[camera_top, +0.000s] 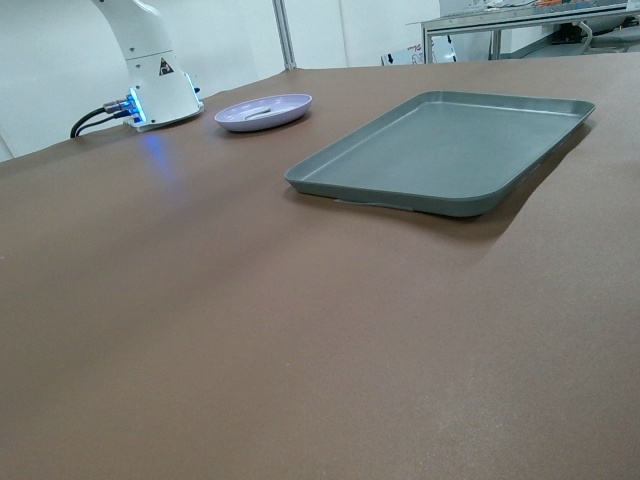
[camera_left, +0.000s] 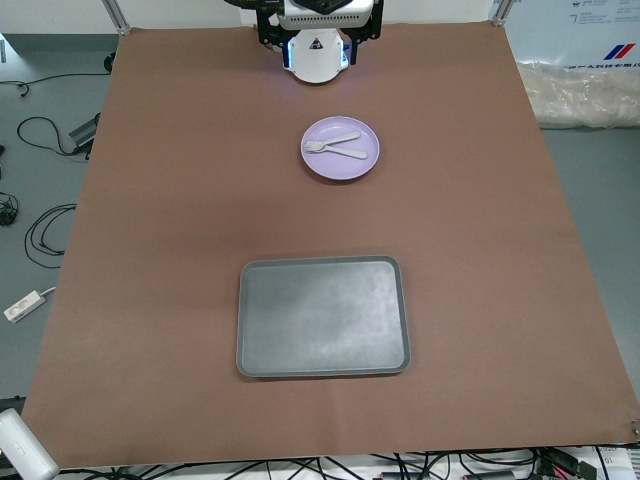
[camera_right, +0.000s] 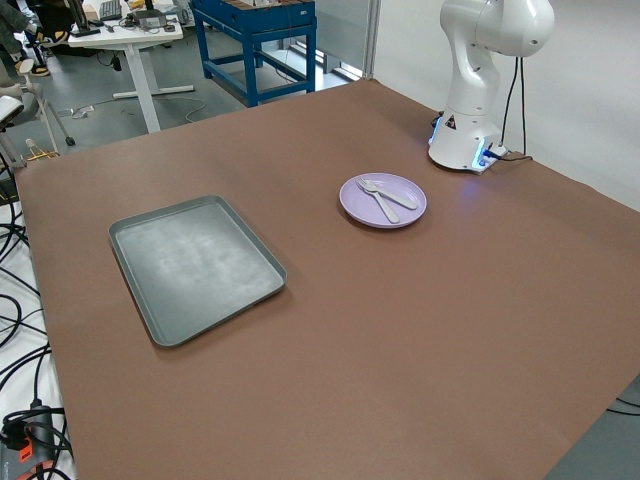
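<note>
A lilac plate (camera_left: 340, 170) holds two white pieces of cutlery (camera_left: 335, 150), one a fork, near the arm's base. A grey rectangular tray (camera_left: 322, 316) lies empty on the brown tabletop, nearer the front edge in the left view. In the right view the plate (camera_right: 360, 210) is between the tray (camera_right: 198, 270) and the white arm (camera_right: 465, 85). At the top of the left view, black parts of the gripper are cut off by the frame edge, above and behind the plate; its fingertips' state is unclear.
The brown table (camera_left: 170, 250) is otherwise bare, with wide free room around plate and tray. Cables (camera_right: 15, 320) run along and beyond its edge. A white wall stands behind the arm, and a blue cart (camera_right: 250, 55) is off the table.
</note>
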